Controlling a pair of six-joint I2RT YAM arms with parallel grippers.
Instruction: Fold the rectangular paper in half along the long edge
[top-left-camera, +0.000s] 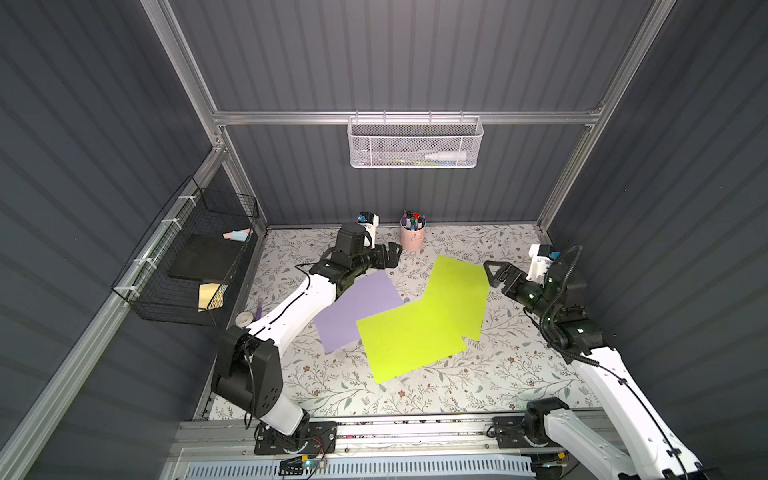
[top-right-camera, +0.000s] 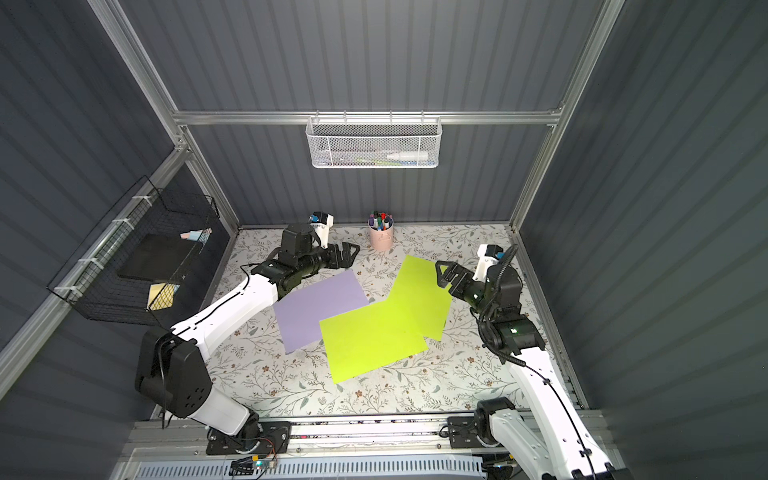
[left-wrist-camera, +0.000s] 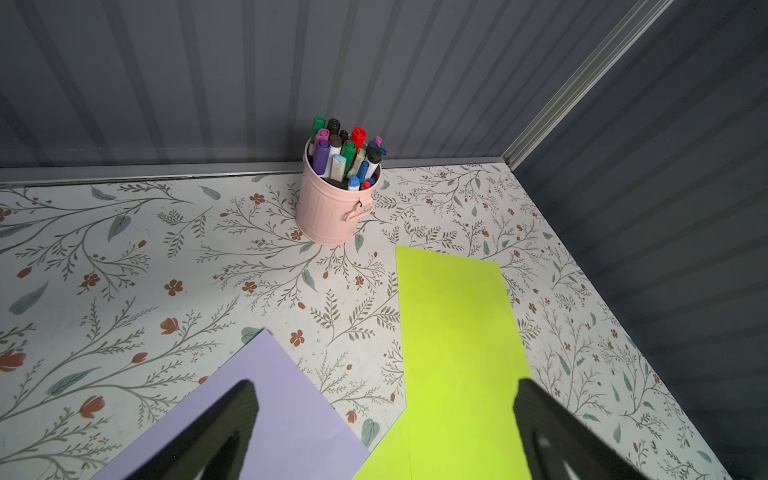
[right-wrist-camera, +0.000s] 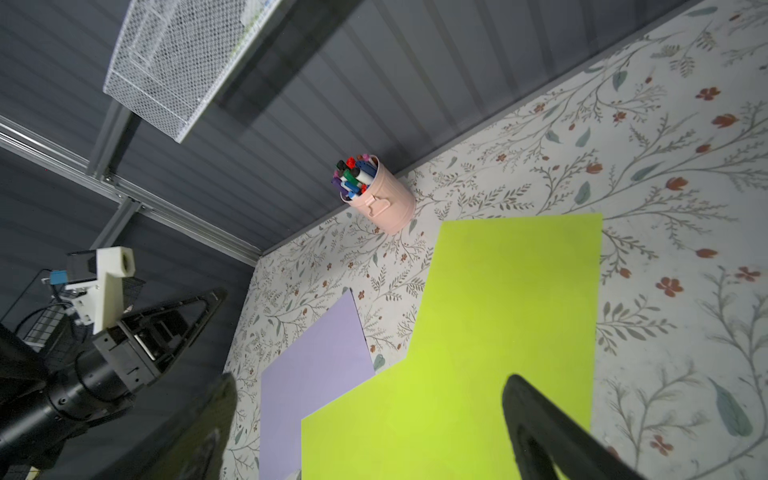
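Note:
Two overlapping bright yellow-green rectangular sheets lie flat on the floral table, the front one (top-left-camera: 400, 344) slanted, the back one (top-left-camera: 456, 280) behind it to the right. A lavender sheet (top-left-camera: 344, 312) lies to their left. My left gripper (top-left-camera: 387, 254) hangs open above the table behind the lavender sheet, empty. My right gripper (top-left-camera: 500, 272) is raised at the right edge of the back sheet, open with nothing between its fingers. In both wrist views the papers show between open fingers.
A pink cup of markers (top-left-camera: 412, 236) stands at the back. A white mesh basket (top-left-camera: 412, 144) hangs on the back wall, a black wire basket (top-left-camera: 168, 288) on the left wall. The table's front strip is clear.

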